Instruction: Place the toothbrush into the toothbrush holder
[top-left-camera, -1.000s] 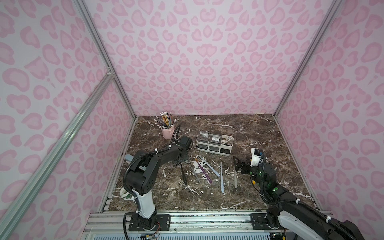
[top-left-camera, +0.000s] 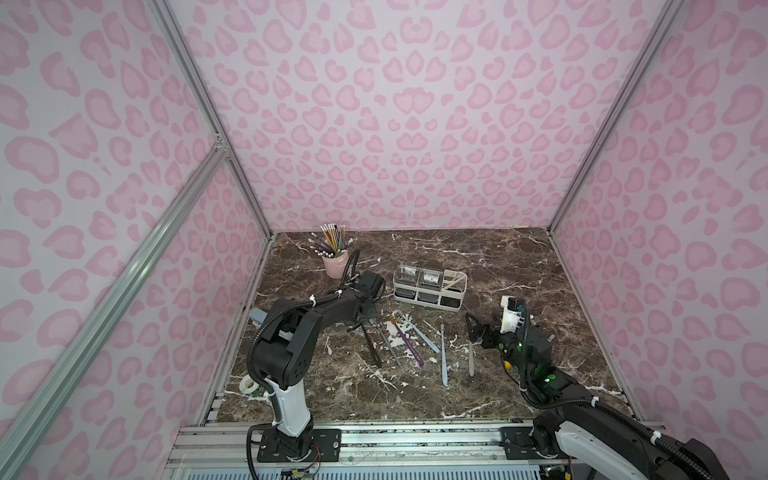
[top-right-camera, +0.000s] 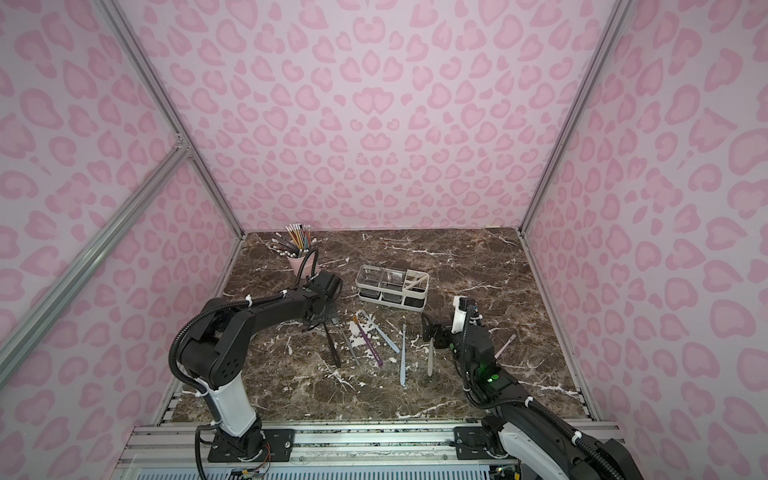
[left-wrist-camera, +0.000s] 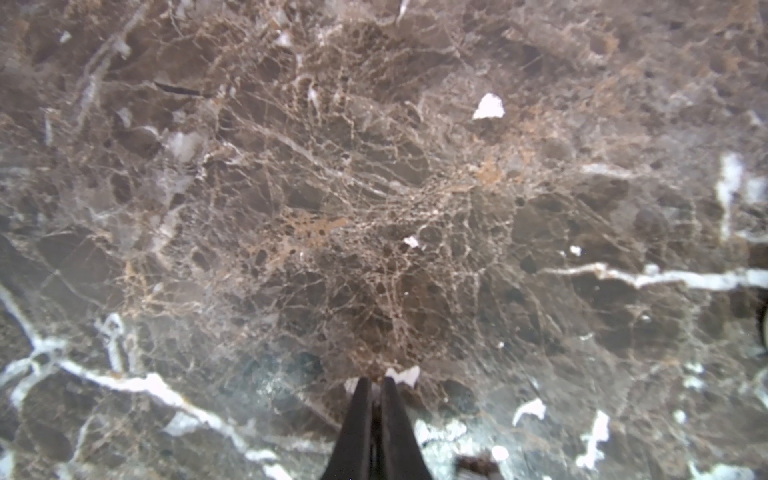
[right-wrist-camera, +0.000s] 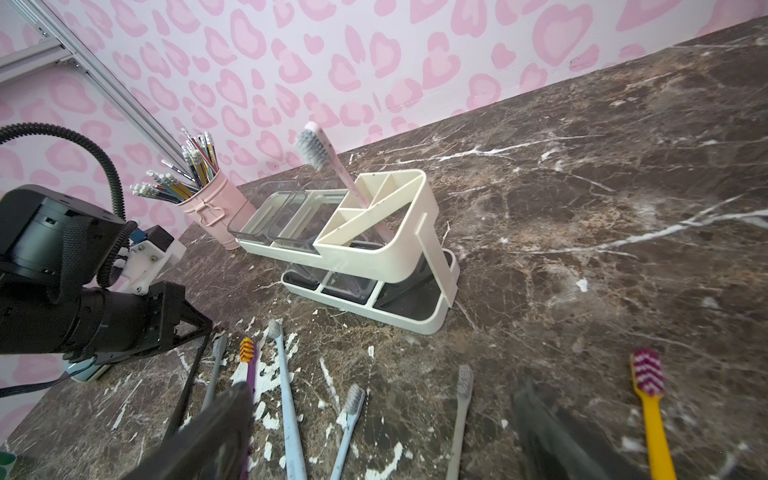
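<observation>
The white toothbrush holder (top-left-camera: 428, 301) stands at mid-table. A pale pink toothbrush (right-wrist-camera: 337, 162) stands tilted in a right compartment. Toothbrushes lie in front: dark (top-left-camera: 370, 348), purple (top-left-camera: 412, 349), light blue (top-left-camera: 444, 360), grey-green (right-wrist-camera: 460, 412) and yellow (right-wrist-camera: 653, 420), among others. My left gripper is low over bare marble, left of the holder near the dark toothbrush, shut, nothing seen between its fingertips. My right gripper stands open, right of and in front of the holder, its blurred fingers either side of the grey-green toothbrush in the right wrist view, not holding it.
A pink cup (top-left-camera: 336, 265) of pens and pencils stands back left. A roll (top-left-camera: 248, 386) lies at the front left. White flecks cover the middle front. The back right of the table is clear.
The fingers of my left gripper have just closed at the far end of the dark toothbrush without catching it. The near end of the dark toothbrush has shifted slightly right in the top left view. Both arms look unmoved.
</observation>
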